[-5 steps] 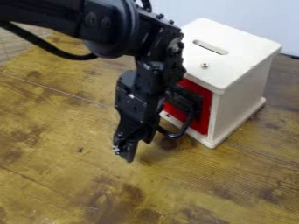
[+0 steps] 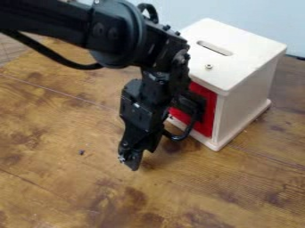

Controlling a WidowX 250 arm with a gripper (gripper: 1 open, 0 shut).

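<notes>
My black gripper (image 2: 131,152) points down at the wooden floor, low and just left of a pale wooden box (image 2: 244,85) that has a slot and small knob on top and a red panel (image 2: 205,110) on its left-facing side. The arm covers part of that red panel. Whether the fingertips touch the floor, and whether they are open or shut, I cannot tell.
Bare wooden surface (image 2: 71,178) spreads to the left and in front of the box. A white wall stands behind it. A small dark speck lies left of the gripper.
</notes>
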